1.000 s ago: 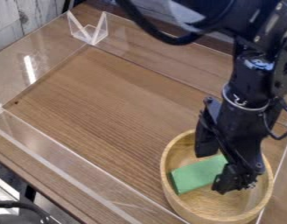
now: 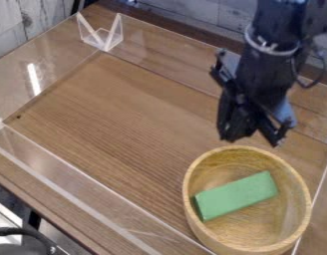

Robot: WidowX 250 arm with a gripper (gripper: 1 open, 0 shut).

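My gripper [image 2: 253, 110], a dark body with downward fingers, hangs above and behind a round tan bowl [image 2: 206, 234] at the lower right. A green block [image 2: 235, 194] lies inside the bowl, fully uncovered. I see nothing held between the fingers; how far open they are is hard to tell.
The wooden table [image 2: 113, 129] is clear across its middle and left. A clear plastic holder [image 2: 103, 33] stands at the back left. A marbled wall runs along the back, and a dark cable lies at the lower left.
My gripper has risen up and back out of the bowl, leaving the green block in view in the bowl.
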